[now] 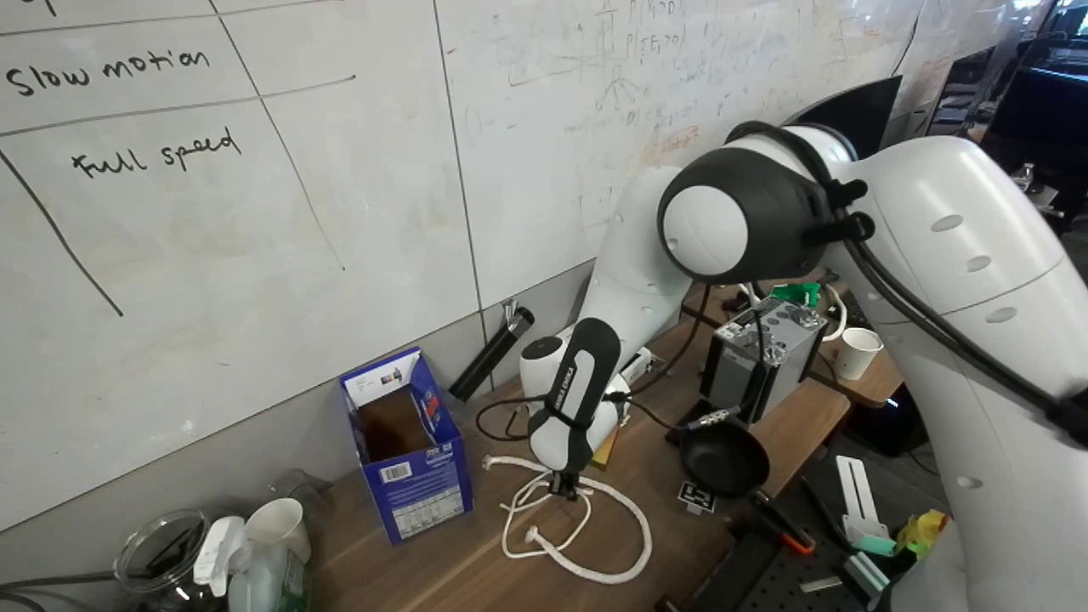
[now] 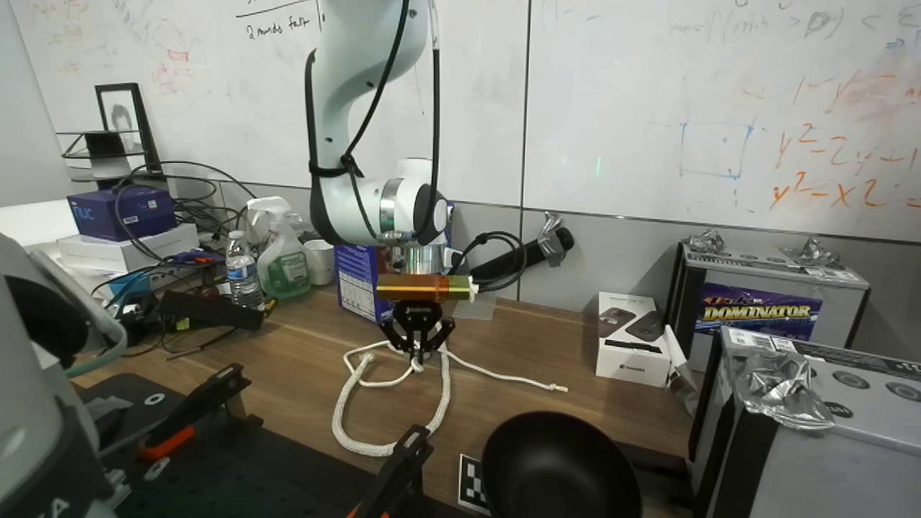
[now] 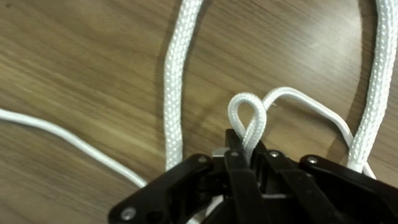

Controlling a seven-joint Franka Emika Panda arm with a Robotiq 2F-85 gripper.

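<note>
My gripper is shut on the thin white cord [image 3: 71, 138], and a small loop of it pokes up between the fingertips. From the fingers, one length of cord runs off to the left and another bends away to the right. A thicker white braided rope [image 3: 174, 86] lies on the wooden table, curving round in a wide arc; its end at the right crosses over the thin cord. In exterior view 2 the gripper [image 2: 418, 350] hangs just above the table, amid the coils. Part of the cord is hidden beneath the fingers.
A blue open box [image 1: 418, 490] stands by the whiteboard wall. The black pan [image 2: 557, 475] sits near the table's front edge. A white phone box [image 2: 632, 341] and grey metal units [image 2: 811, 432] stand at the right. Bare table lies between the rope and the phone box.
</note>
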